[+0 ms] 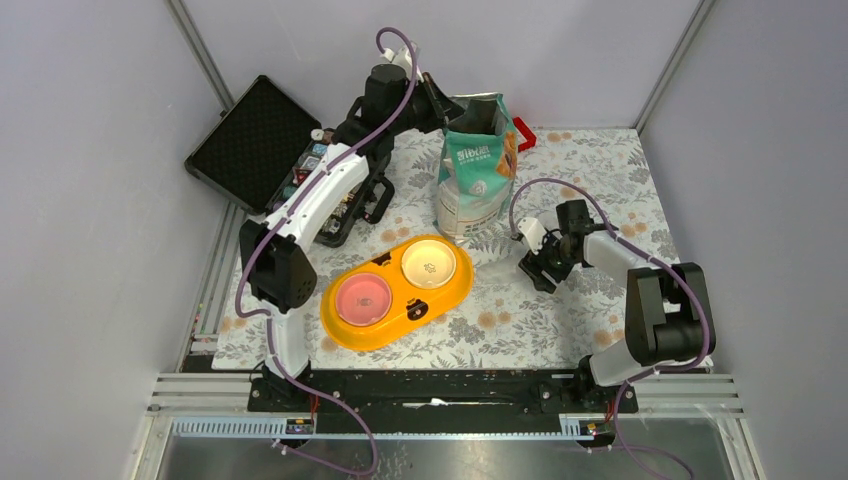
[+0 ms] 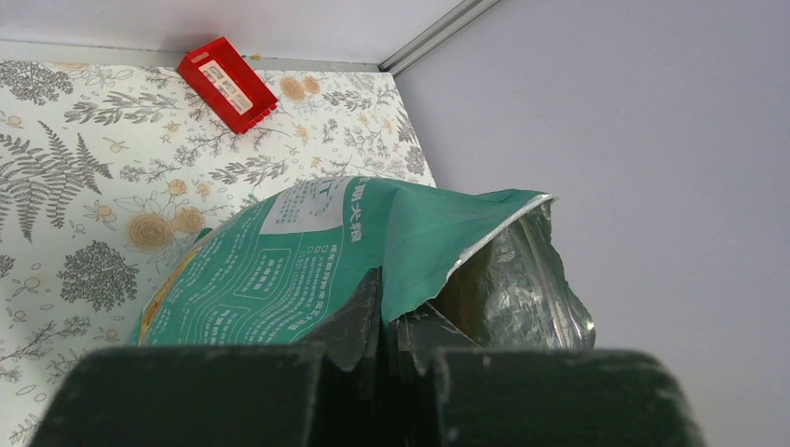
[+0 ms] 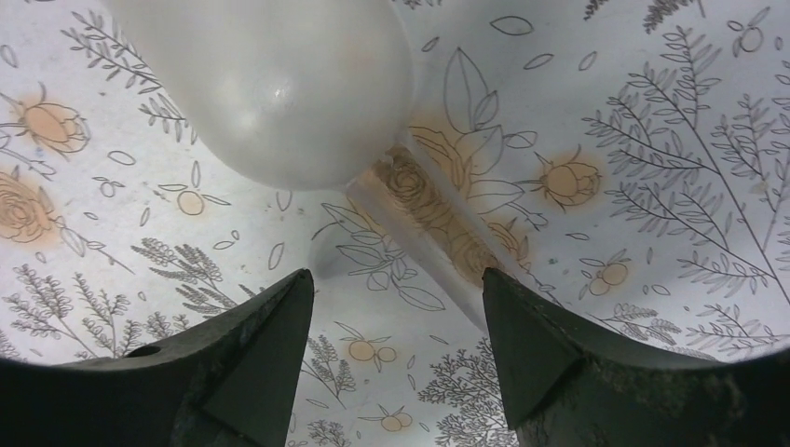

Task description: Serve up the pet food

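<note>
The green pet food bag (image 1: 474, 175) stands behind the feeder with its top open. My left gripper is shut on the bag's upper edge, the green film (image 2: 410, 242) pinched between its fingertips. Lying on the cloth is a clear scoop; its rounded bowl (image 3: 279, 84) and flat handle (image 3: 438, 223) fill much of the right wrist view. My right gripper stands open over the handle's end, which runs toward the right finger (image 3: 526, 335). A yellow feeder (image 1: 385, 333) holds a pink bowl (image 1: 363, 299) and a cream bowl (image 1: 428, 263), both looking empty.
An open black case (image 1: 256, 142) with assorted items stands at the back left, under the left arm. A red box (image 2: 228, 86) lies behind the bag. Cloth around the scoop and to the front right is clear.
</note>
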